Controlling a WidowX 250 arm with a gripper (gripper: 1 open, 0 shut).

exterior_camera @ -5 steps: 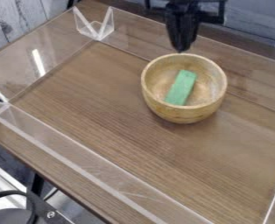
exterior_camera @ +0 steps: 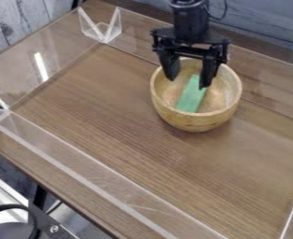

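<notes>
A round wooden bowl (exterior_camera: pixel 195 119) sits on the wooden table right of centre, with a green oblong object (exterior_camera: pixel 193 95) lying inside it. My black gripper (exterior_camera: pixel 190 73) hangs down over the bowl from the top, open, its two fingers apart on either side near the green object's upper end. Whether the fingertips touch the object or the bowl's inside, I cannot tell.
A small clear wire-like or plastic holder (exterior_camera: pixel 102 23) stands at the back left. Clear strips run along the left side, and a black cable lies at the lower left corner. The table (exterior_camera: pixel 99 140) around the bowl is largely free.
The gripper has come down and forward from above the back of the bowl to inside its upper part, over the green object. The bowl looks about unmoved.
</notes>
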